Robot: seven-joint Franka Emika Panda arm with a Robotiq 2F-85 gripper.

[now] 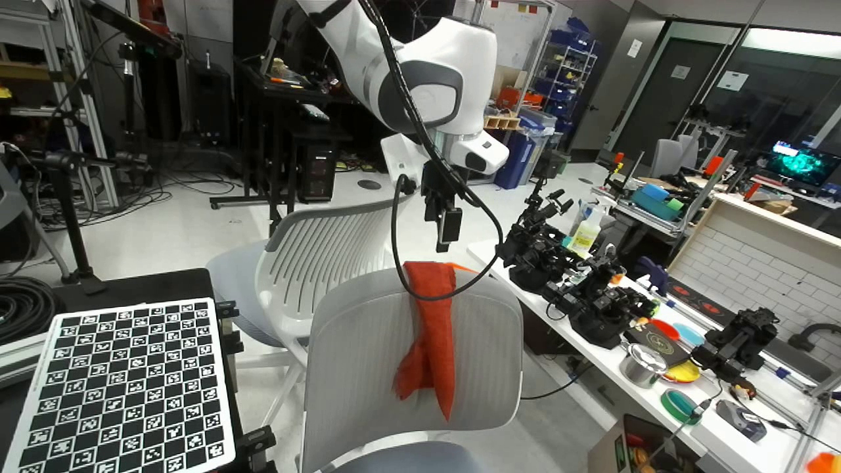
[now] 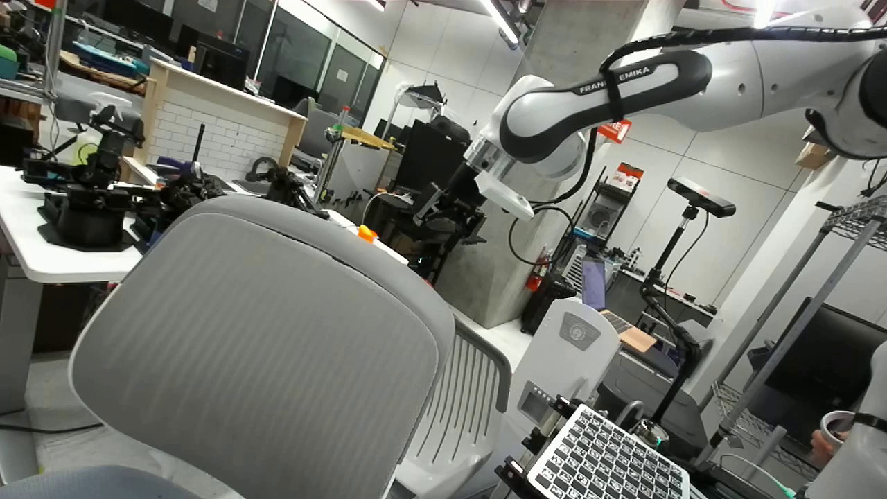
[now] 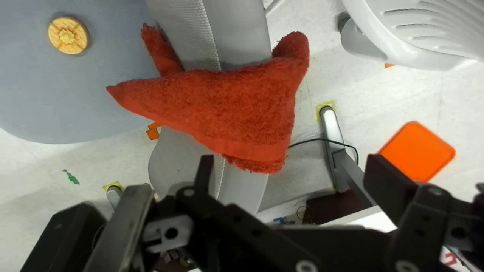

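Observation:
A red towel (image 1: 431,335) hangs over the top of a grey chair's backrest (image 1: 359,359). From above, in the wrist view, the towel (image 3: 227,102) lies draped across the top edge, its folds spreading to both sides. My gripper is open with nothing between its fingers, which stand wide apart at the bottom of that view. In exterior view 1 the gripper (image 1: 443,228) hangs a little above the backrest and the towel. Exterior view 2 shows the gripper (image 2: 445,212) beyond the backrest (image 2: 274,333), where the towel is hidden.
A white chair (image 1: 331,252) stands behind the grey one. To the right, a white table (image 1: 611,366) carries several black devices. A checkered board (image 1: 126,386) lies at left. In the wrist view a yellow disc (image 3: 68,35) rests on the seat and an orange square (image 3: 417,152) on the floor.

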